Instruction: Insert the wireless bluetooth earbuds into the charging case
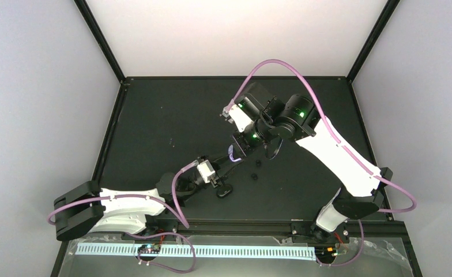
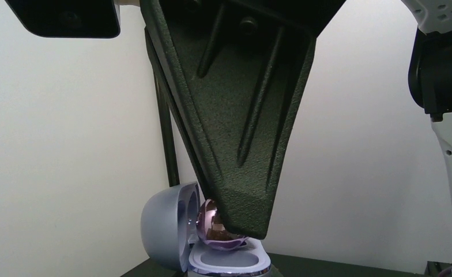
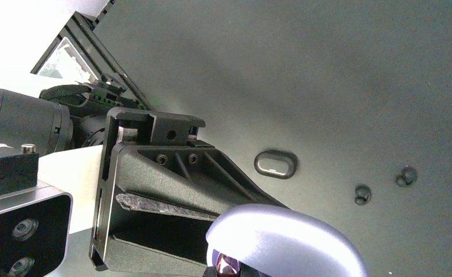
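The lavender charging case (image 1: 233, 154) is held above the mat at the end of my right gripper (image 1: 238, 149), which is shut on its body; the right fingers are hidden in both wrist views. Its lid (image 2: 167, 228) stands open. A shiny pink-purple earbud (image 2: 217, 229) is pinched at the tip of my left gripper, shut on it. The earbud sits over the case's well area, close to the lid; whether its stem is inside a slot cannot be seen. From the right wrist view, the case lid (image 3: 287, 239) covers much of the earbud (image 3: 228, 264).
A small black case (image 3: 276, 164) lies on the dark mat under the arms, with two black earbuds (image 3: 362, 194) (image 3: 407, 176) apart from it. The left and back parts of the mat (image 1: 149, 127) are clear.
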